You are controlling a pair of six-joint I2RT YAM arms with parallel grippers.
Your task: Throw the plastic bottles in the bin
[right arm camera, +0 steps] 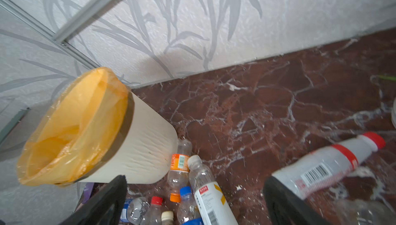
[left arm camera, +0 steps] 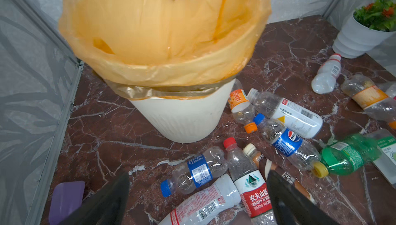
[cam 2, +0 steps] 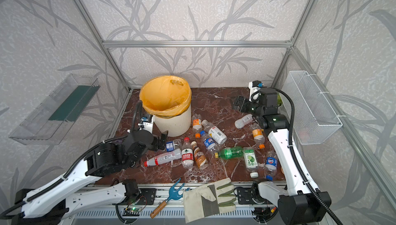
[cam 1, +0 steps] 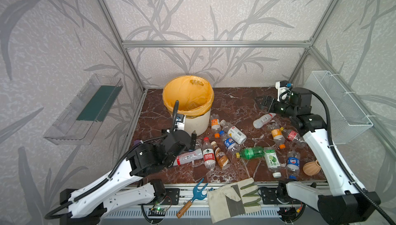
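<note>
The bin (cam 1: 191, 124) with its orange liner stands at the back left of the table. Plastic bottles lie in front and to its right, including a red-capped water bottle (cam 1: 208, 154), a green bottle (cam 1: 250, 153) and a white red-capped bottle (right arm camera: 313, 171). My left gripper (cam 2: 160, 140) hangs open over the bottles at the bin's front, nothing between its fingers. My right gripper (cam 2: 239, 103) is open and empty, right of the bin, above the white red-capped bottle.
A potted plant (left arm camera: 361, 39) stands at the back right. Wire baskets (cam 1: 334, 105) hang on both sides. Gloves (cam 1: 233, 198) and a blue hand fork (cam 1: 198, 192) lie on the front rail. Bare table shows right of the bin.
</note>
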